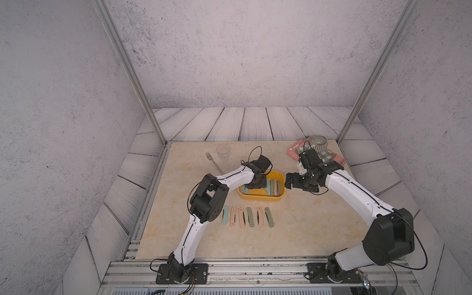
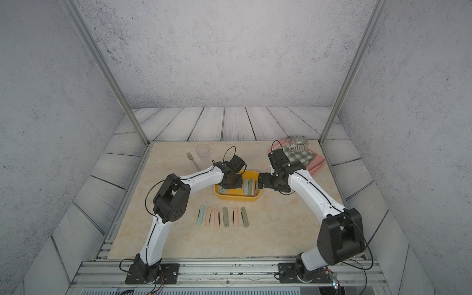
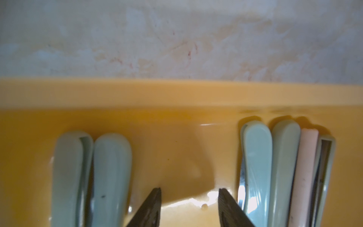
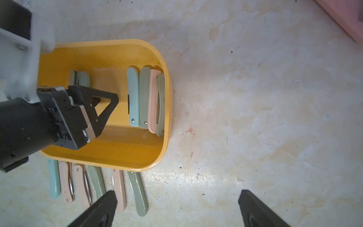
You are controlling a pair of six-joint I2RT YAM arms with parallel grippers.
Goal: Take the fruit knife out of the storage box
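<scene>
In the yellow storage box [image 4: 168, 113], several folded fruit knives stand side by side at the right end: a blue knife [image 4: 133, 98], a green knife [image 4: 144, 96], a pink knife [image 4: 152, 102] and another green one. Two more knives [image 3: 112, 170] lie at its left end. My left gripper is inside the box between the two groups, its fingers apart with only bare box floor between them. One fingertip overlaps the blue knife's left edge in the left wrist view; contact cannot be judged. Off the box's right side, my right gripper is open and empty.
A row of several folded knives [image 1: 249, 216] lies on the table in front of the box. Behind are a fork [image 1: 213, 162] and a clear glass [image 1: 223, 151]. Cloths with a ribbed cup [image 1: 319, 143] occupy the back right. The front right table is free.
</scene>
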